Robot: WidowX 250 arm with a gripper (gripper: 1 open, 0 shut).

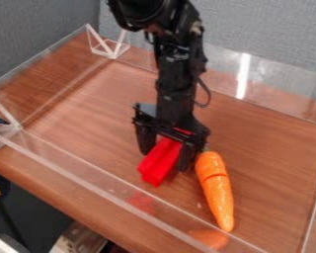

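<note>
My black gripper (166, 138) is low over a red block (158, 163) at the middle of the wooden tray, its fingers to either side of the block's upper part; whether they touch it is unclear. An orange carrot (215, 190) lies just right of the block and gripper, lengthwise toward the front.
The tray floor (82, 109) is clear to the left and behind, and at the right. Clear low walls surround it, with white brackets at the back left. A grey wall stands behind; a dark gap lies at the lower left.
</note>
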